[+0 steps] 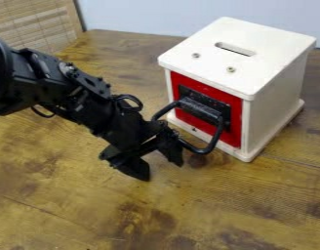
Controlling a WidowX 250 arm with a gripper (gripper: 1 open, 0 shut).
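A white box (275,107) with a red front panel (191,120) stands at the right of the camera view. A black mount (202,105) sits in the panel, with a rigid black U-shaped handle sticking out of it toward the arm. My black gripper (155,167) hangs low over the wooden table in front of the box, left of the panel, its fingers open and pointing down. Whether it touches the handle behind it is unclear.
The wooden table (160,220) is clear in the foreground and at the back left. A pale wall runs behind, with a slatted board (32,24) at the top left.
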